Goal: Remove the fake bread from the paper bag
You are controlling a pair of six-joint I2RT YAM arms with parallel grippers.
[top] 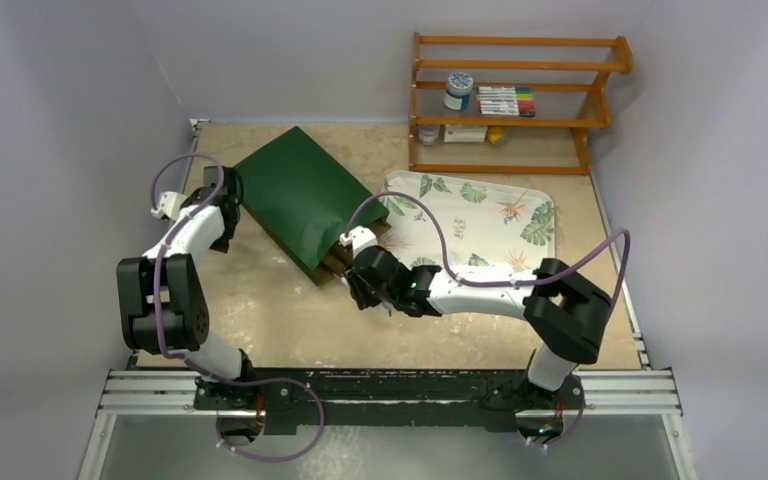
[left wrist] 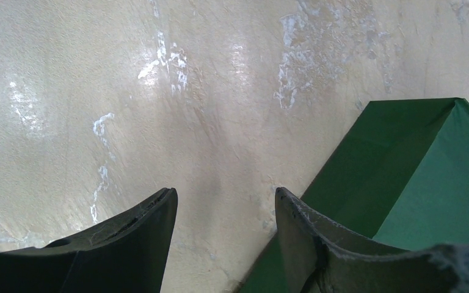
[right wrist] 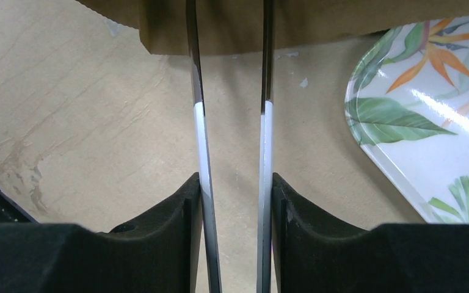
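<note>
A green paper bag point(top: 295, 190) lies on its side on the beige table, its brown open end toward the tray. My left gripper point(top: 210, 225) is at the bag's far-left end; in the left wrist view its fingers point(left wrist: 146, 232) stand apart over bare table, beside the green bag point(left wrist: 439, 177). My right gripper point(top: 365, 280) is at the bag's mouth, holding metal tongs whose long arms reach onto the brown paper point(right wrist: 354, 15); whatever is between the tongs' tips is hidden at the top edge of the right wrist view. No bread is visible.
A floral tray point(top: 480, 220) lies right of the bag, close to its mouth. A wooden rack point(top: 500, 165) with jars and markers stands at the back right. Bare table shows in front of the bag and at the left.
</note>
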